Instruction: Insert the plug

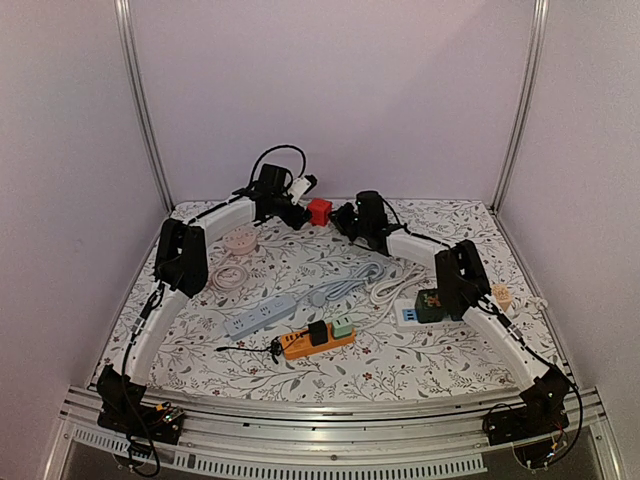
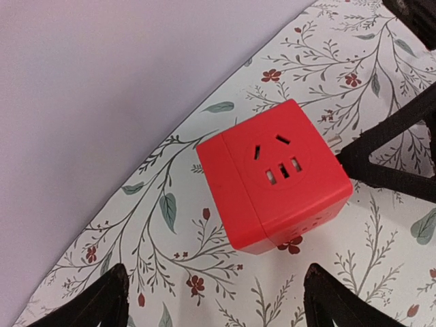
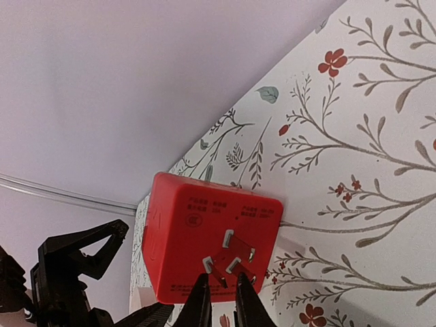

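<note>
A red cube-shaped plug (image 1: 319,211) rests on the patterned tabletop by the back wall. Its socket face, with several slots, is turned up in the left wrist view, where the plug (image 2: 276,170) lies ahead of my open left gripper, nothing between its fingers. Metal prongs jut from the plug's printed face (image 3: 225,218) in the right wrist view. Close in front of those prongs is my right gripper, shut, its fingertips low on that face; whether a prong touches them I cannot tell.
Nearer the front lie a white power strip (image 1: 262,316) and an orange power strip (image 1: 316,341) with black and green plugs in it. Coiled cables (image 1: 352,282) fill the middle. A dark green box (image 1: 430,306) sits at the right. The back wall stands close behind the red plug.
</note>
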